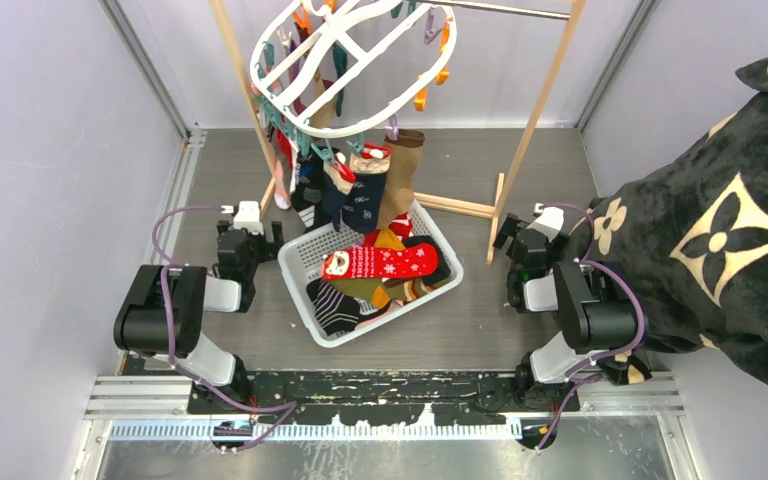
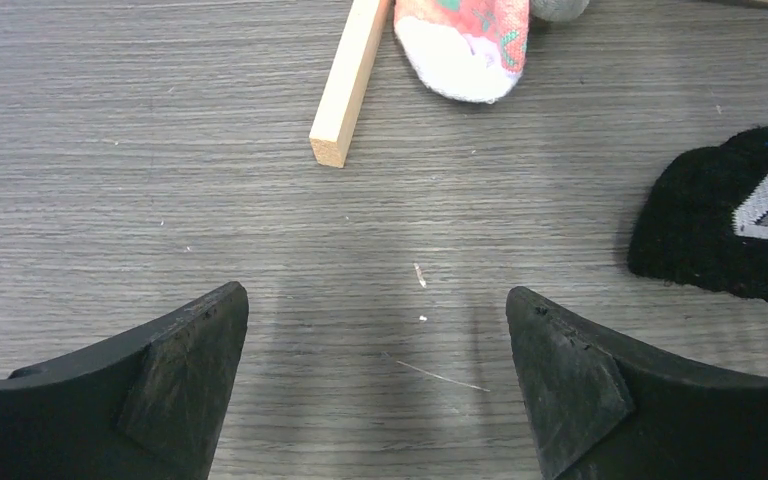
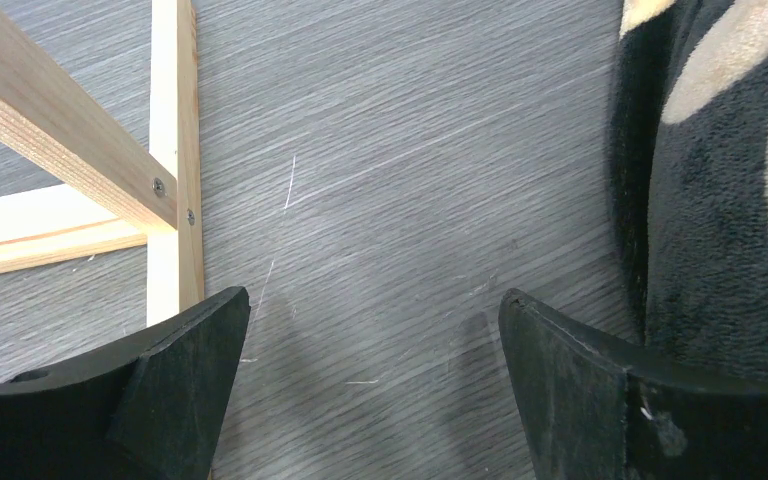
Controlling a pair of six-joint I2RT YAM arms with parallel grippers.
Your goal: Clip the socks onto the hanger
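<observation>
A white oval hanger [image 1: 362, 60] with coloured clips hangs at the top of the top view. Several socks hang from its left and front clips, among them a brown sock [image 1: 400, 180] and a dark blue sock [image 1: 365, 200]. Below stands a white basket [image 1: 305, 312] holding loose socks, a red patterned sock [image 1: 385, 262] on top and a striped sock [image 1: 333, 310] at its front left. To the basket's left, my left gripper is open over bare floor. My right gripper stands open right of the basket, nothing between its fingers.
A wooden stand [image 1: 542, 105] surrounds the hanger; its right foot [image 3: 175, 200] lies left of my right gripper. A dark patterned blanket [image 1: 695, 230] fills the right side. A black sock [image 2: 725, 215] hangs low near my left gripper. Bare floor lies around the basket.
</observation>
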